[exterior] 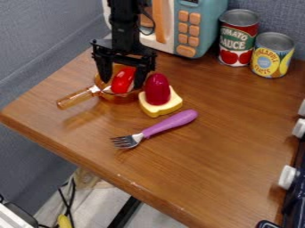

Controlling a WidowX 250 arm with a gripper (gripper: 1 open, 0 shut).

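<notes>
My black gripper (124, 71) reaches down from the top over an amber pot (117, 97) with a wooden-looking handle, its fingers around or just above a red oval object (121, 81) in the pot; whether they touch it I cannot tell. A dark red object (156, 89) rests on a yellow slice (161, 107) to the right. A purple-handled fork (167, 125) lies in front.
A teal toy microwave (188, 27) stands behind. A tomato can (237, 40) and a yellow can (272, 58) stand at back right. A dark appliance (292, 187) is at the right edge. The front tabletop is largely clear.
</notes>
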